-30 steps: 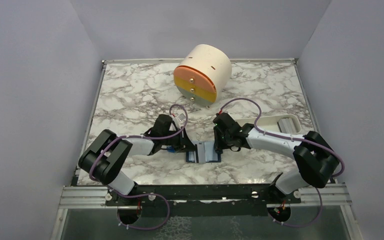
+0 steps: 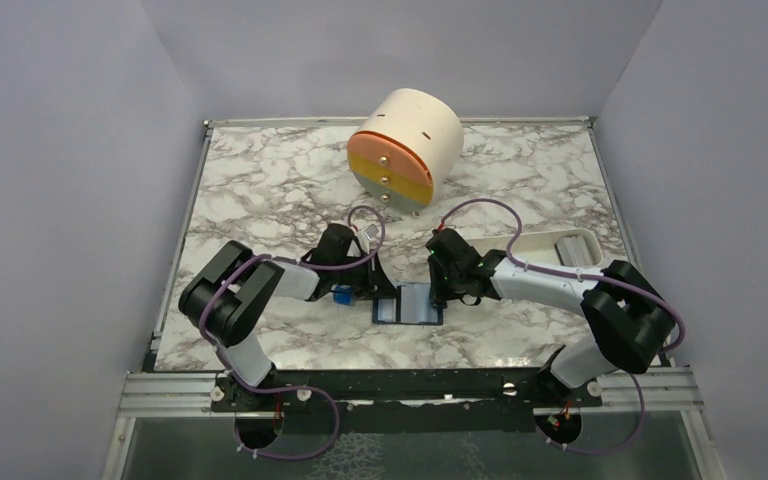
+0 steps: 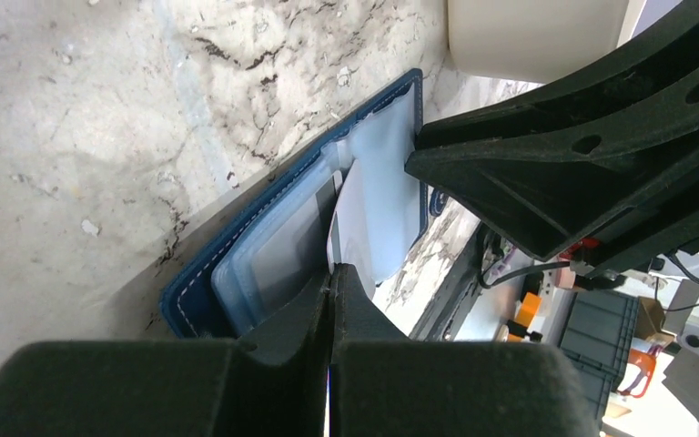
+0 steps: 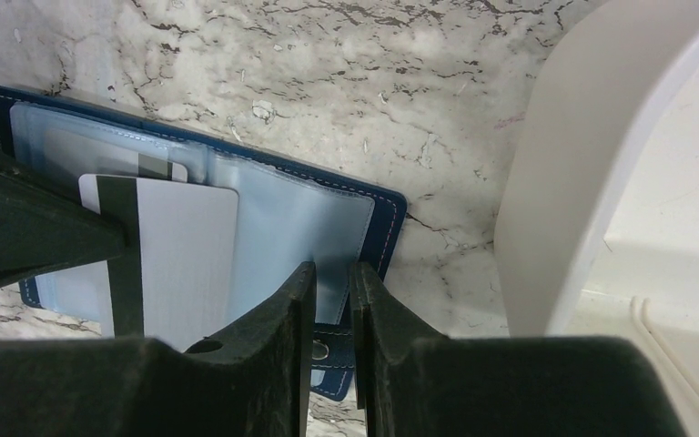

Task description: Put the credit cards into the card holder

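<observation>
The open card holder [image 2: 422,310] lies on the marble table between both grippers, with clear sleeves on a navy backing. A white card with a dark stripe [image 4: 187,264] stands partly over the left sleeve. My left gripper is shut at this card's edge; whether the card is between its fingertips is unclear. Another card [image 4: 86,150] shows inside the sleeve beneath. My right gripper has its fingertips slightly apart at the holder's right edge, on the clear sleeve [image 4: 287,218].
A white tray [image 2: 530,245] with a stack of cards lies right of the holder, close to my right gripper. A cream cylinder with coloured drawers [image 2: 410,140] stands at the back. The table's left and back-left are clear.
My left gripper and arm have moved slightly right over the holder, and the striped card has shifted slightly with it. The right arm has barely moved.
</observation>
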